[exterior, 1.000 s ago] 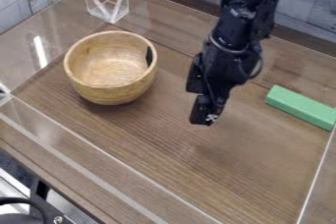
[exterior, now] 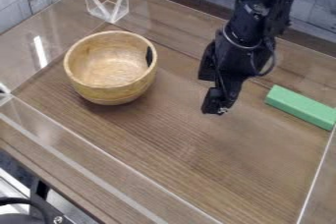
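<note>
My black arm reaches down from the top of the camera view, with the gripper [exterior: 214, 92] low over the wooden table at the centre, open as far as its dark fingers show. A tan round bowl [exterior: 110, 83] sits to its left, apart from it. To its right lies a green block [exterior: 300, 108]. Whether anything small sits under or behind the gripper is hidden.
A clear plastic stand [exterior: 108, 8] stands at the back left. The front and middle of the table [exterior: 184, 169] are clear. Cables show at the bottom-left corner.
The arm and gripper have moved slightly up and back in the view, toward the rear of the table. The bowl and green block have not moved.
</note>
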